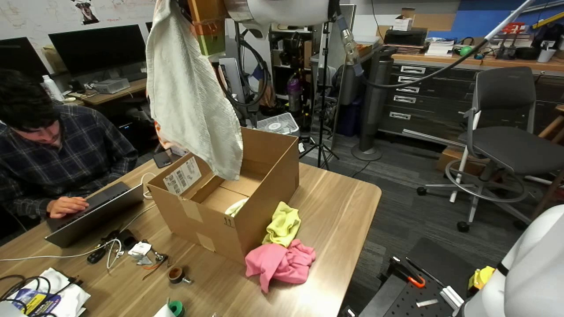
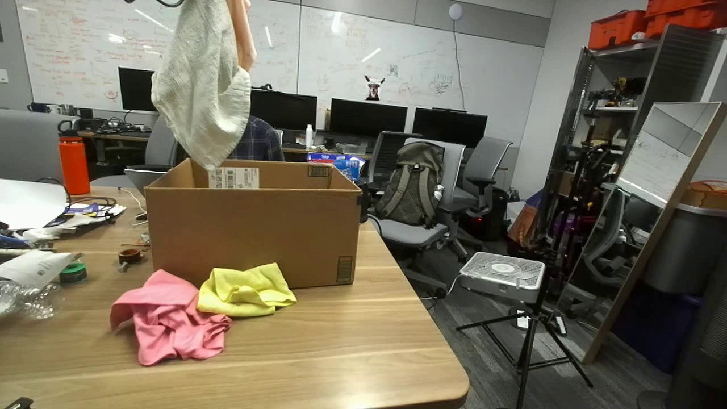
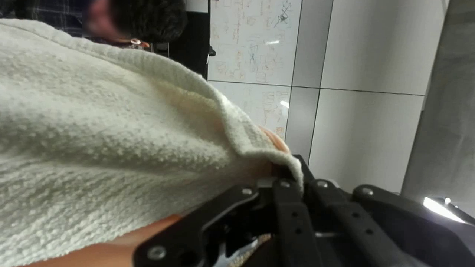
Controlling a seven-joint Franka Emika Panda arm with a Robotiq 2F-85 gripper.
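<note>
A white towel (image 1: 193, 95) with some orange on its far side hangs from my gripper, which is shut on its edge. The towel's lower corner dangles over the open cardboard box (image 1: 211, 219), near the rim in exterior view 1. Inside the box a small piece of pale cloth (image 1: 235, 206) shows; the rest of the floor is partly hidden. On the table beside the box lie a yellow cloth (image 2: 246, 289) and a pink cloth (image 2: 173, 319), crumpled and touching. Both exterior views cut off the fingertips at the top.
A person (image 1: 58, 142) works at a laptop (image 1: 95, 211) left of the box. Tape rolls, cables and packaging clutter the near left of the table; its right end is clear.
</note>
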